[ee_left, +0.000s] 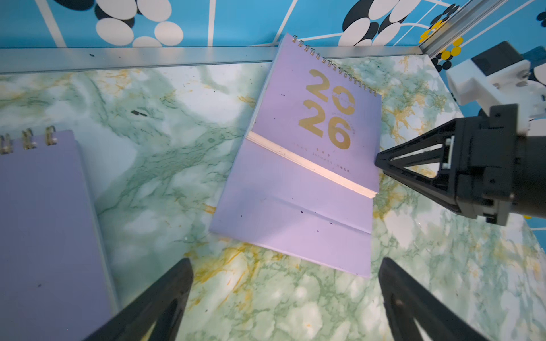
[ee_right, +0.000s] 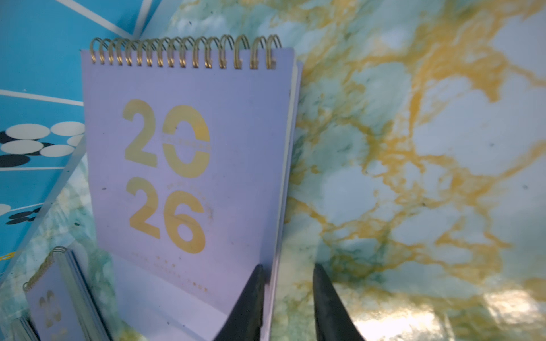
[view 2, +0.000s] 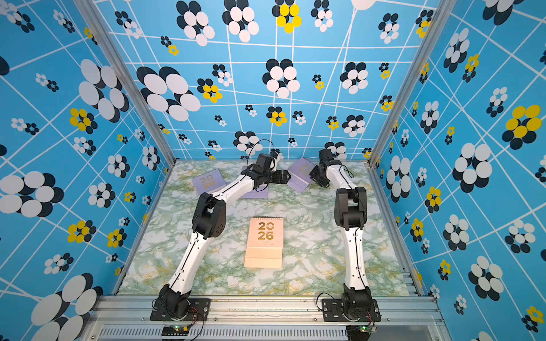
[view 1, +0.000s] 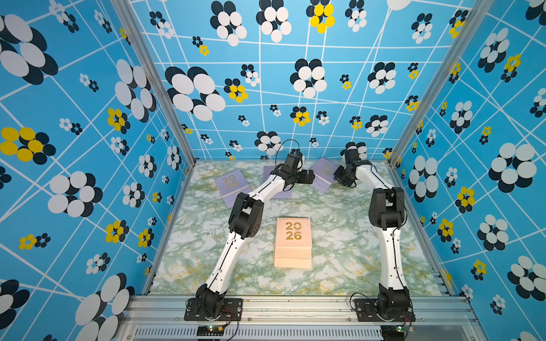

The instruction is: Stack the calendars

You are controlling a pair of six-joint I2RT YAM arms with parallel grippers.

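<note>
Three lavender calendars lie along the back: left [view 1: 230, 187], middle [ee_left: 54, 227] under my left arm, and right [view 1: 323, 175]. A pink calendar [view 1: 293, 241] lies front centre. My left gripper is open above the table, facing the right lavender calendar, nothing between its fingers. My right gripper is at that calendar’s right edge, fingers part open and low, one at the edge and the other over bare table; whether it grips the edge is not clear.
The marble table [view 1: 199, 255] is clear around the pink calendar and at both front sides. The back wall and metal rail stand just behind the lavender calendars.
</note>
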